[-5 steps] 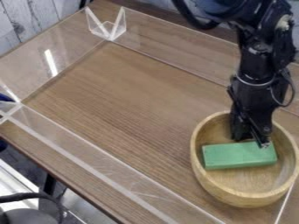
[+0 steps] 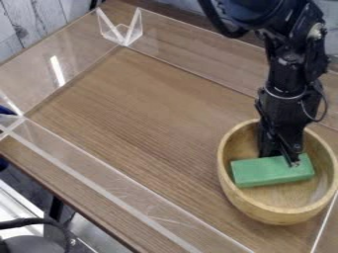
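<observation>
A black robot gripper [image 2: 284,148] reaches down from the top right into a wooden bowl [image 2: 275,208] on the right side of the table. Its fingertips are at the upper edge of a green rectangular block [image 2: 271,171] lying inside the bowl. The fingers look close together; whether they touch the block is unclear.
The wooden tabletop [image 2: 126,119] is clear across the middle and left. Clear plastic pieces sit along its far edge and left side. A dark cable [image 2: 34,223] lies off the table at the lower left.
The gripper has shifted slightly within the bowl, and the green block and bowl have moved very slightly. Little else differs.
</observation>
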